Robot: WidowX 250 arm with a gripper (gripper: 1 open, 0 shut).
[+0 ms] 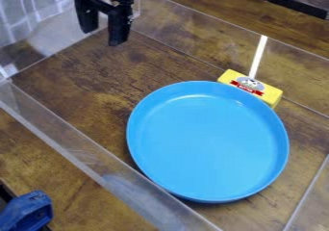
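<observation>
My black gripper (102,28) is at the top left, over the dark wooden surface, with its fingers apart and nothing visible between them. A large round blue plate (206,139) fills the lower right. A yellow box (251,86) with a red label lies just behind the plate's upper right, a pale stick-like strip rising behind it.
Clear plastic walls (90,158) border the wooden floor, which is bare left of the plate and in the middle. A dark blue object (23,214) sits outside the wall at the bottom left corner.
</observation>
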